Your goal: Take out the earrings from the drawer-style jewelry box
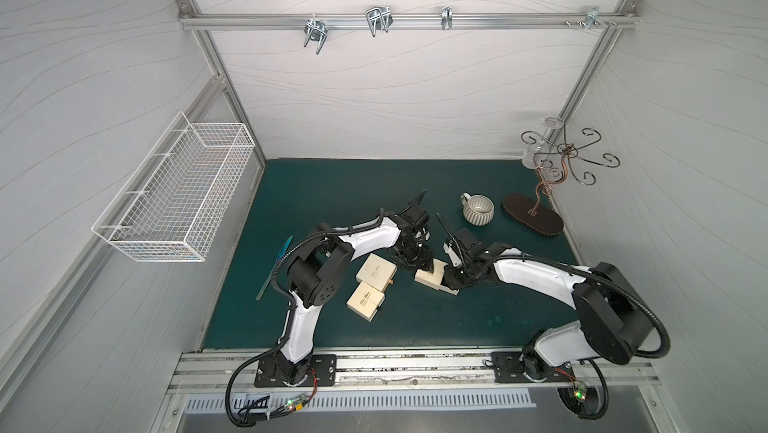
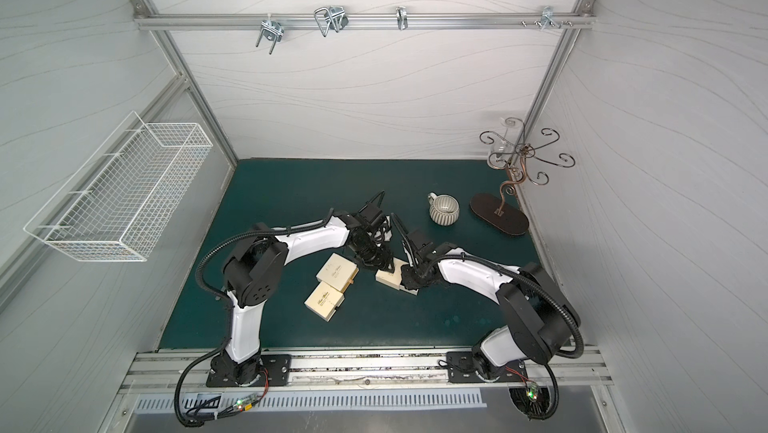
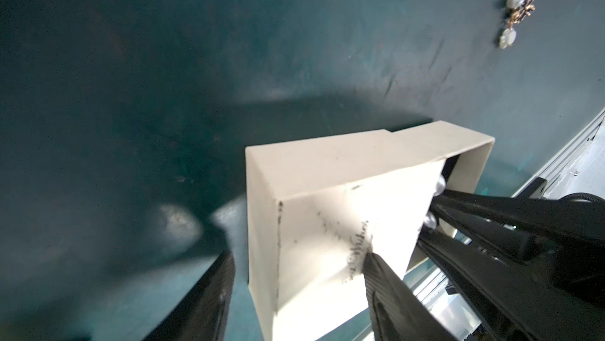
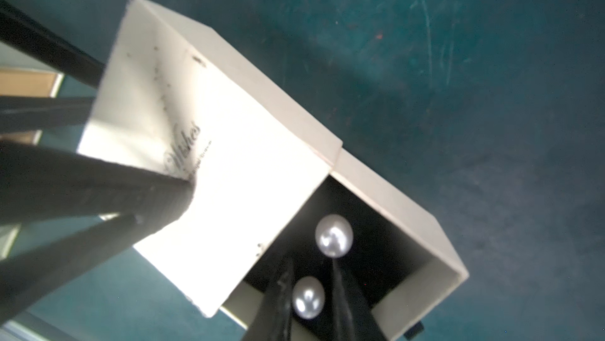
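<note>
A cream drawer-style jewelry box (image 1: 429, 274) has its drawer slid partly out on the right, showing a dark interior. Two pearl earrings lie in it: one pearl (image 4: 334, 235) toward the far side, another pearl (image 4: 308, 297) between the spread fingertips of my right gripper, which reaches into the drawer without visibly closing on it. My left gripper is spread at the box's closed end, one finger over the lid, the other beyond the end; contact is hard to judge. A pearl-and-gold earring (image 3: 515, 16) lies loose on the table.
Two more cream boxes (image 1: 376, 271) sit close to the left arm. Behind the right arm are a striped cup (image 1: 478, 209) and a metal stand with a dark oval base (image 1: 532, 214). The table's left rear is clear.
</note>
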